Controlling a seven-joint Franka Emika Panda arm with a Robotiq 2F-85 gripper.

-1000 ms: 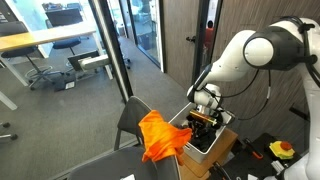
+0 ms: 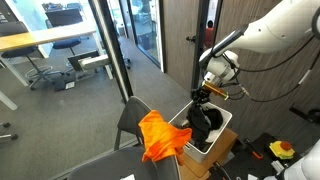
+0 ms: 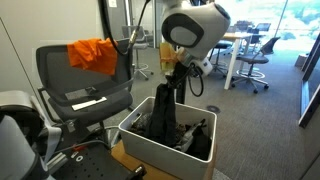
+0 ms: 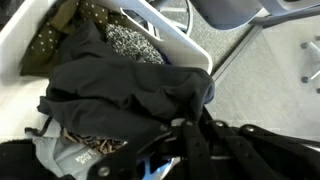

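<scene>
A long black cloth point(image 3: 167, 95) hangs from my gripper point(image 3: 181, 72), which is shut on its upper end. The cloth's lower part drops into a white bin point(image 3: 187, 157). In the wrist view the black cloth point(image 4: 120, 90) spreads from the gripper over the bin's contents, and the fingertips are partly hidden by it. Other clothes point(image 4: 72, 158), dark, grey and patterned, lie inside the bin. From exterior view 1, the cloth point(image 2: 205, 122) reaches down between the gripper point(image 2: 207, 92) and the bin point(image 2: 217, 147).
An orange cloth point(image 2: 160, 136) is draped over the back of a dark chair point(image 2: 132, 116) beside the bin. On that chair's seat in exterior view 2 lies a small white item point(image 3: 88, 104). Open floor point(image 3: 260, 130) extends behind the bin.
The gripper has risen from inside the bin to above it. A black cloth now hangs from it, stretched upward out of the bin. The orange cloth has stayed in place.
</scene>
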